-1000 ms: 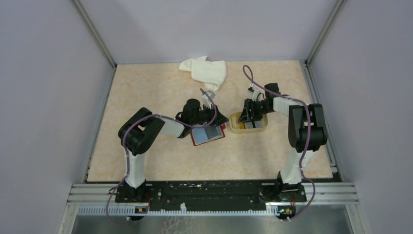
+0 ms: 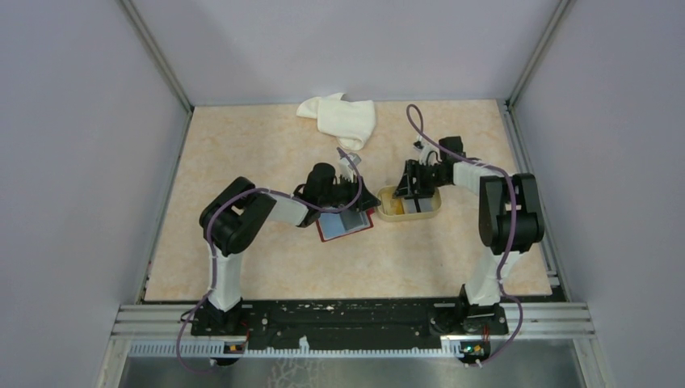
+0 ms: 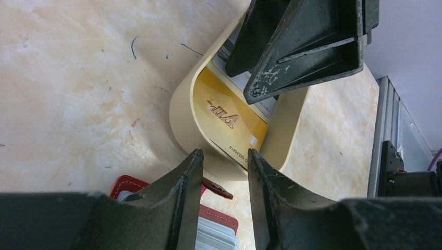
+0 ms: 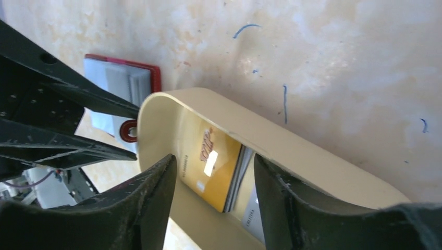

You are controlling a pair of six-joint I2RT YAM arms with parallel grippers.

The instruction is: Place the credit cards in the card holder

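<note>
A cream oval container [image 2: 388, 214] holds a gold card [image 3: 229, 130] and grey cards [image 4: 253, 216]. A red-edged card holder [image 2: 339, 234] with blue-grey slots lies just left of it, partly under my left arm. My left gripper is part open at the container's left end, its fingertips at the rim; the right wrist view shows that end too. My right gripper is part open over the container, its fingertips above the cards inside, with nothing clearly held.
A white cloth [image 2: 347, 121] lies at the back of the table. The table [image 2: 242, 145] is clear at back left and along the front.
My left gripper has moved slightly right toward the container. My right gripper and the container have shifted very slightly.
</note>
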